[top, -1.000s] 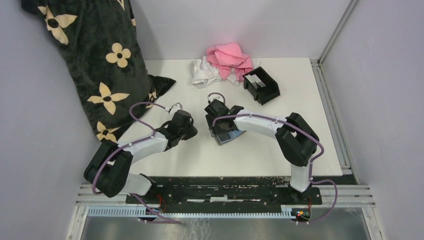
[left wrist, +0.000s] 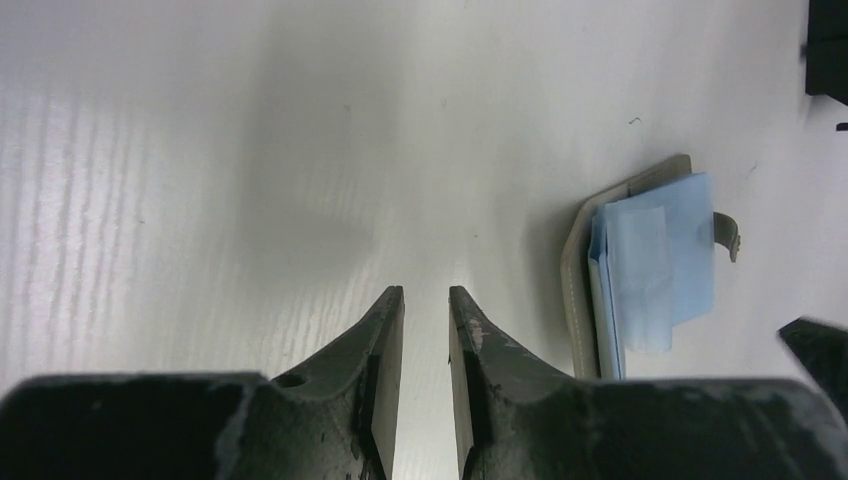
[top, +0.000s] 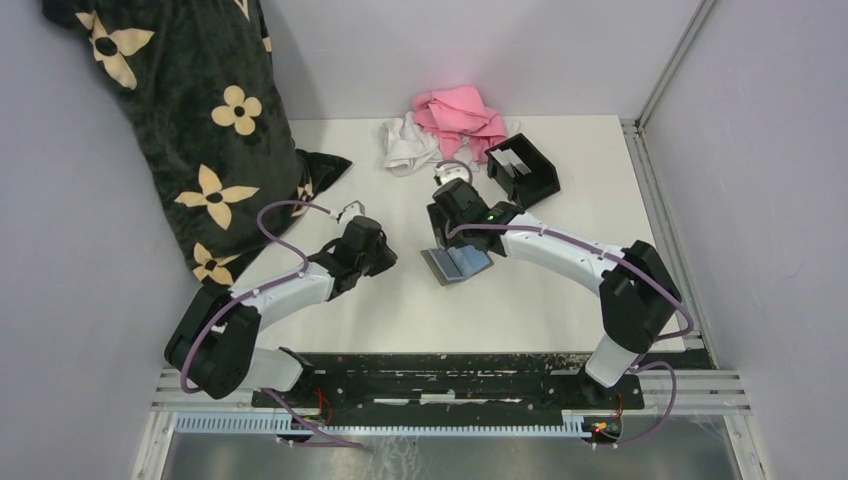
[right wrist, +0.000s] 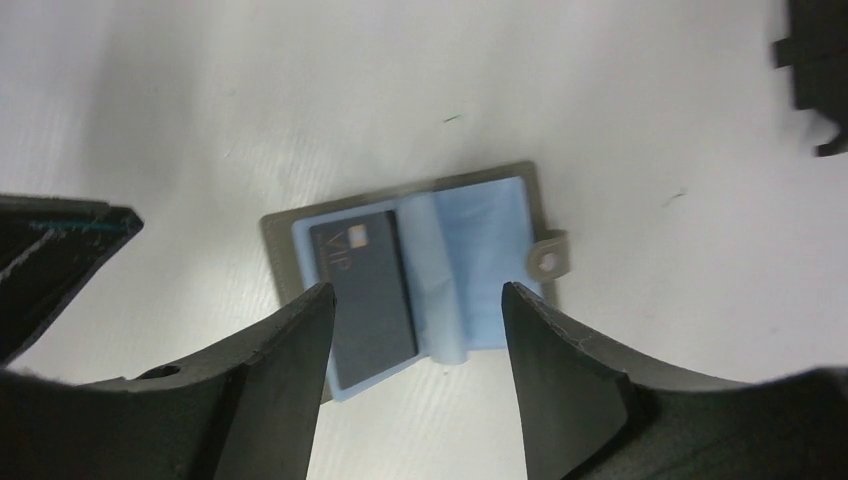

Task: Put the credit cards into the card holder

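The card holder (top: 457, 264) lies spread open on the table, grey outside with pale blue inner sides. In the right wrist view, a dark card marked VIP (right wrist: 362, 290) rests in its left side; the blue right side (right wrist: 487, 262) shows no card. My right gripper is over the holder with its fingers apart and nothing between them. To the holder's left, my left gripper hovers above bare table, slightly open and empty. The holder (left wrist: 640, 265) appears at the right of the left wrist view.
At the back right stands a black box (top: 540, 181) with pale pieces inside, too small to tell. Pink cloth (top: 460, 115) and white cloth (top: 405, 145) lie at the back. A dark flowered cushion (top: 210, 140) covers the left edge. The front left table is clear.
The right arm has moved rightward and a bit back, uncovering more of the holder. The left arm has shifted only slightly. Holder, box and cloths have stayed put.
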